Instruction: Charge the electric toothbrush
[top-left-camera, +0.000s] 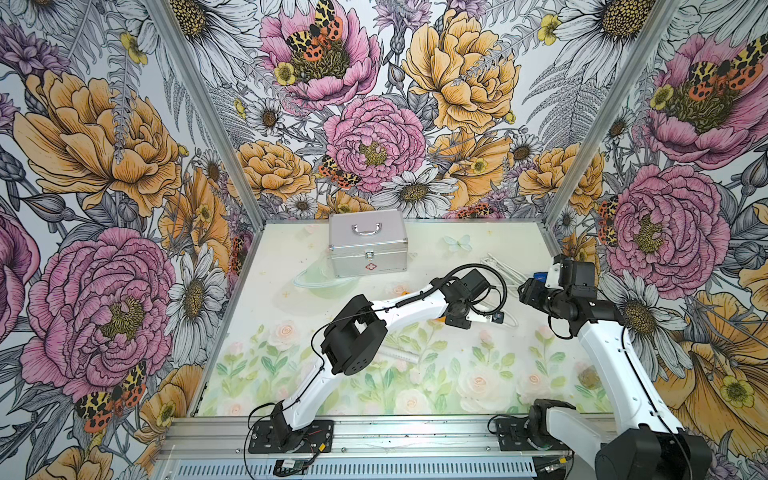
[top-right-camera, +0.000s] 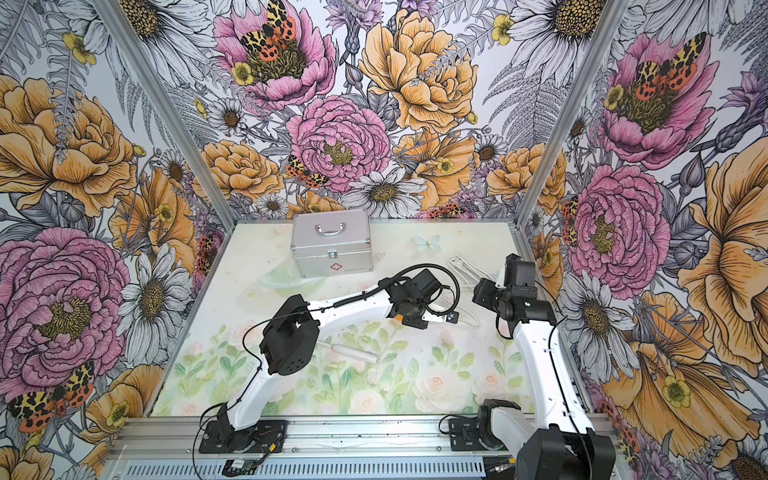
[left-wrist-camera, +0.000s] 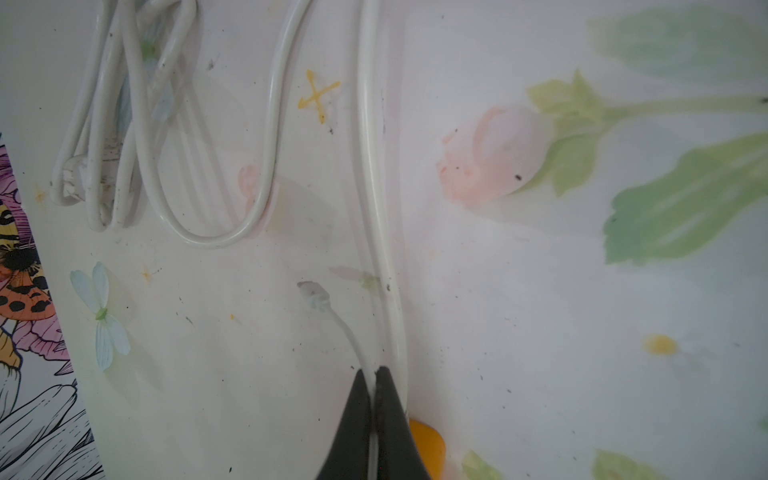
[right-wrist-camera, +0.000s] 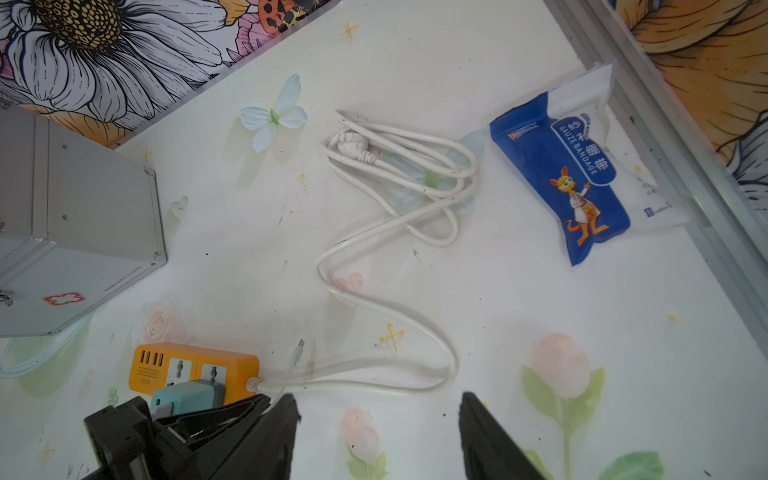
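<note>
An orange power strip (right-wrist-camera: 166, 363) with a teal adapter (right-wrist-camera: 182, 394) lies on the table, partly under my left gripper. That gripper is shut at a thin white cable (left-wrist-camera: 346, 331), which runs up to its fingertips; whether it is pinched is hard to tell. The strip's thicker white cord (left-wrist-camera: 369, 136) runs to a coiled bundle. My right gripper hangs above the table right of the left one, fingers apart, nothing between them. A pale rod-like object (top-right-camera: 352, 352), likely the toothbrush, lies in front of the left arm.
A silver case (top-left-camera: 368, 244) stands at the back left. A blue gauze bandage pack (right-wrist-camera: 572, 176) lies by the right rail (right-wrist-camera: 704, 232). The left and front of the table are mostly clear.
</note>
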